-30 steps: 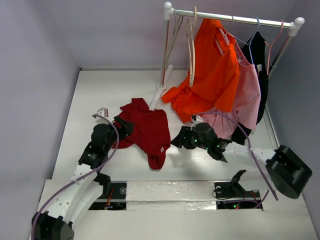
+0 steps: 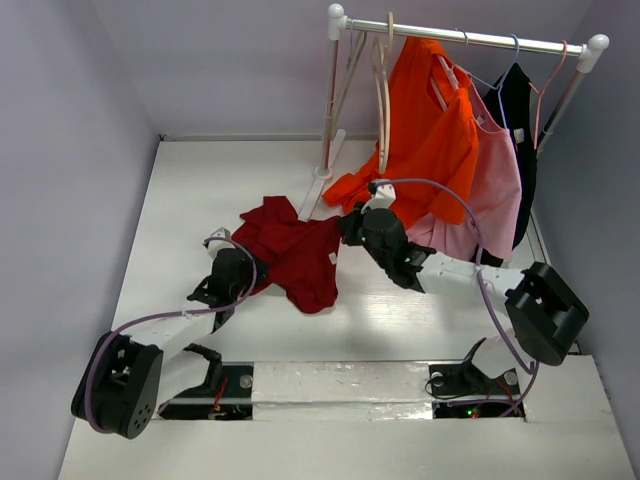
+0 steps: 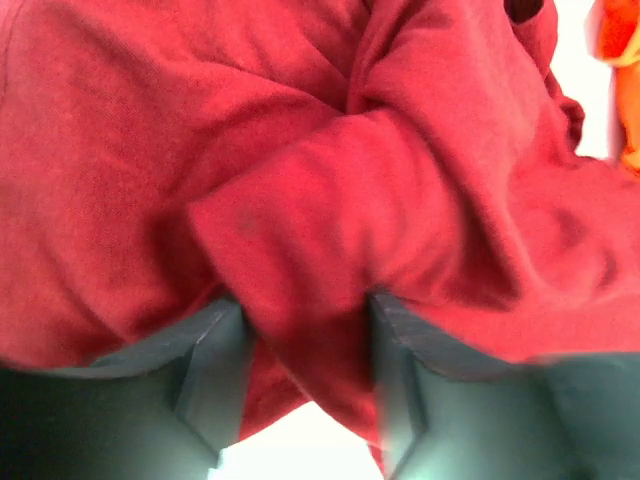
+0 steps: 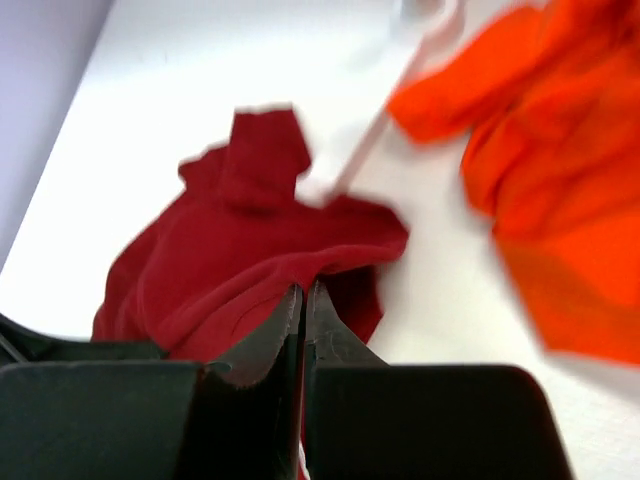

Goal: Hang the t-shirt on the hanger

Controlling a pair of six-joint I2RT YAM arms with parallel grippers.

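A dark red T-shirt lies crumpled on the white table. My left gripper is down on its left part; in the left wrist view its fingers stand part open around a fold of red cloth. My right gripper is shut on the shirt's right edge, lifting it slightly, as the right wrist view shows. Pale empty hangers hang at the left end of the rail.
The rack's rail also carries an orange shirt, a pink garment and a black one. The table is clear at the back left.
My right gripper has shut on the shirt's edge and moved up and back, drawing that side with it. My left gripper has moved down onto the shirt's left part.
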